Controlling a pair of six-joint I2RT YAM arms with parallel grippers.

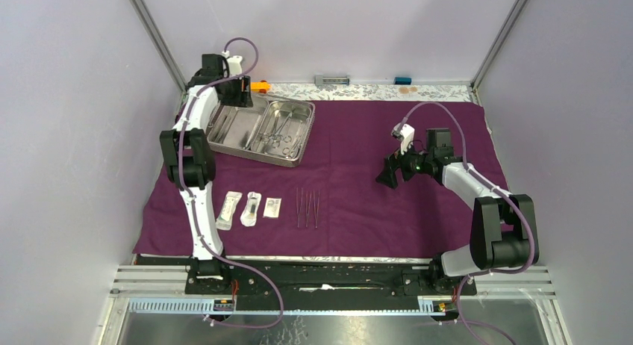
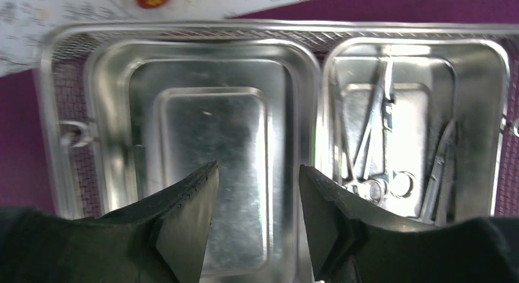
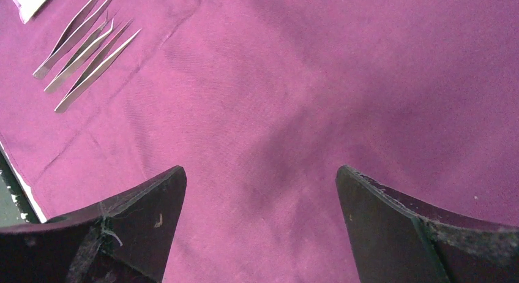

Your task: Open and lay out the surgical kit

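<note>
My open left gripper (image 1: pixel 239 100) is over the left part of the steel kit (image 1: pixel 295 154). In the left wrist view, its fingers frame an inner tray (image 2: pixel 208 130) with a slim metal handle along its left side; the right compartment (image 2: pixel 477 81) holds scissor-like instruments (image 2: pixel 385 105) and others. Several tweezers (image 1: pixel 307 209) lie in a row on the purple cloth (image 1: pixel 358 225), left of them three flat packets (image 1: pixel 251 209). My right gripper (image 1: pixel 387 175) stands open over bare cloth at the right, the tweezers (image 3: pixel 85 71) showing at upper left in its wrist view.
An orange object (image 1: pixel 260 86) lies at the back edge behind the kit. A grey bar (image 1: pixel 332 80) and a small blue block (image 1: pixel 402 81) sit further right along that edge. The cloth's right is clear apart from the right arm.
</note>
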